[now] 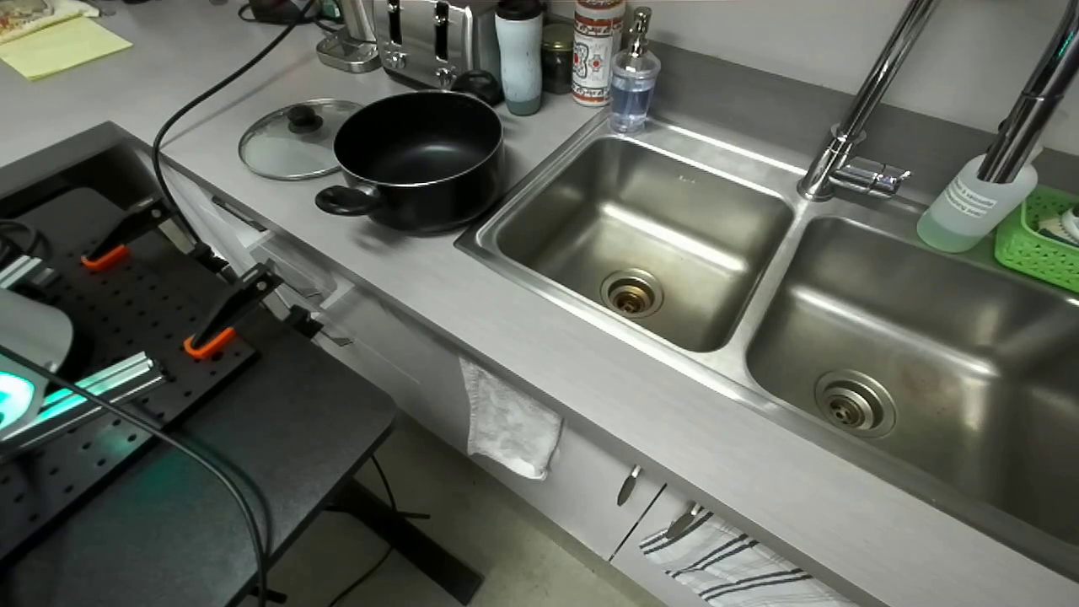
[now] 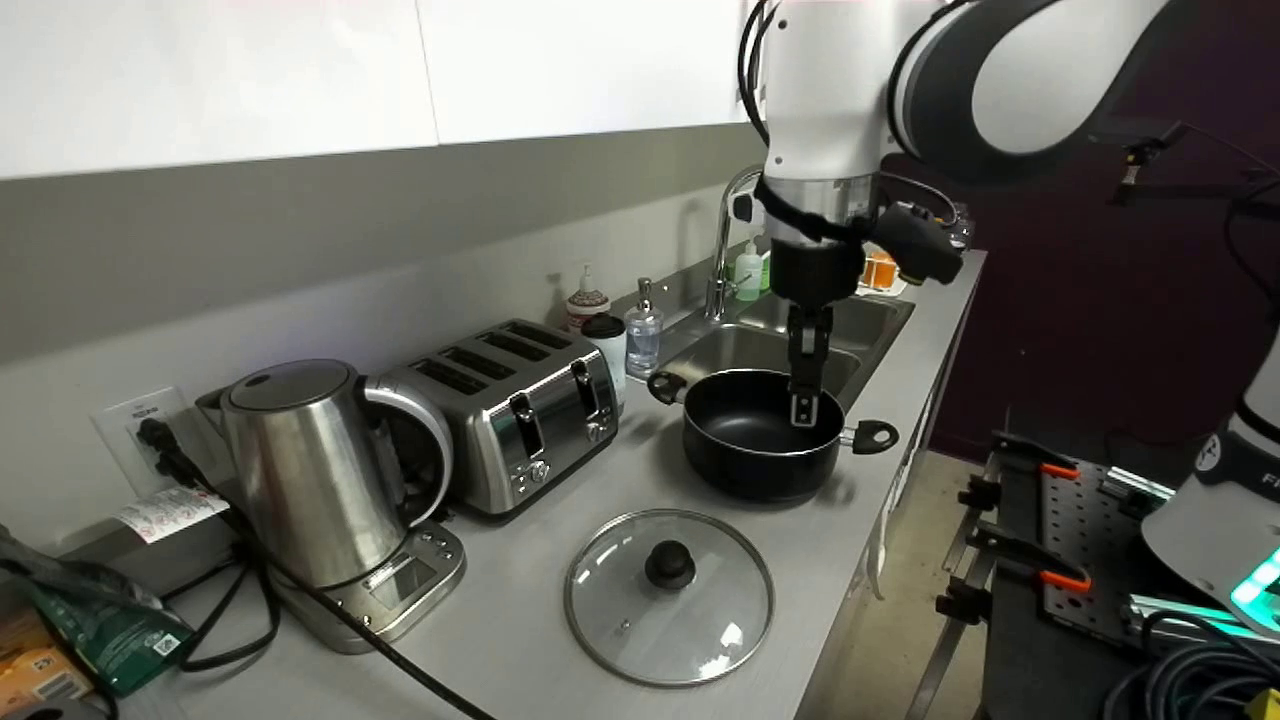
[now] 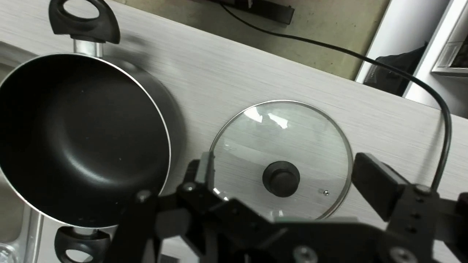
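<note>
A black two-handled pot (image 1: 420,152) stands uncovered on the counter beside the sink, and its inside (image 3: 83,140) looks empty. Flat on the counter next to it lies a glass lid (image 2: 624,612) with a black knob (image 3: 281,179). My gripper (image 2: 804,414) points downward, overlapping the pot in exterior view 2; its height above it is hard to judge. In the wrist view the two fingers of the gripper stand wide apart, with nothing held between them. The lid shows beyond and below that gap. Exterior view 1 does not show the gripper.
A steel toaster (image 2: 516,408) and a kettle (image 2: 312,468) line the wall side. Soap bottle (image 1: 634,86) and tumbler (image 1: 520,61) stand behind the pot. The double sink (image 1: 647,233) is empty. A black cable (image 3: 351,52) crosses near the lid.
</note>
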